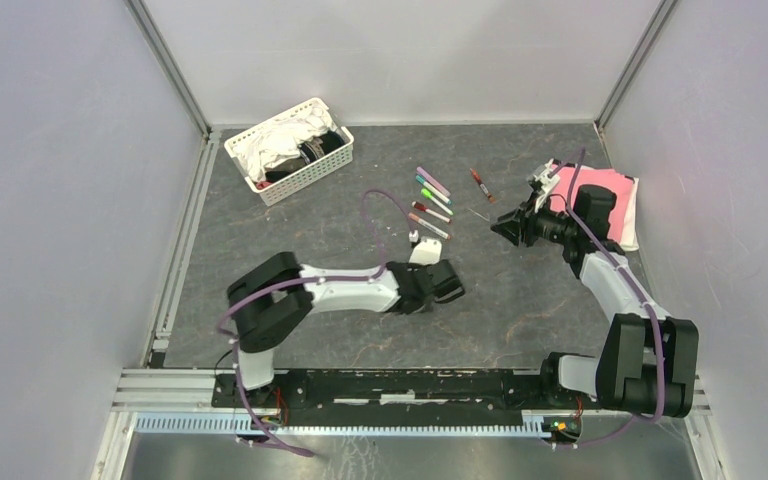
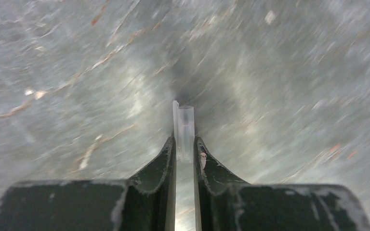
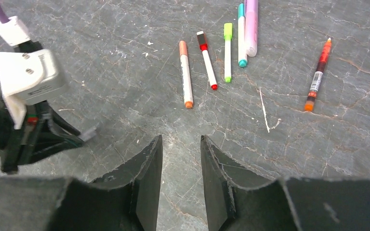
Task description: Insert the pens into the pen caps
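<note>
Several capped-looking markers lie in a loose row at the back centre: orange (image 3: pixel 185 77), red (image 3: pixel 208 65), green (image 3: pixel 228 53), teal (image 3: pixel 242 36) and pink (image 3: pixel 251 26). A red-orange pen (image 3: pixel 319 72) lies apart to their right. My left gripper is shut on a clear plastic piece (image 2: pixel 187 125), perhaps a cap, held over the bare table. My right gripper stands part open with nothing between its fingers, to the front right of the markers.
A white basket (image 1: pixel 310 176) with cloths stands at the back left. A pink pad (image 1: pixel 620 190) lies at the back right. The table's front and left are clear.
</note>
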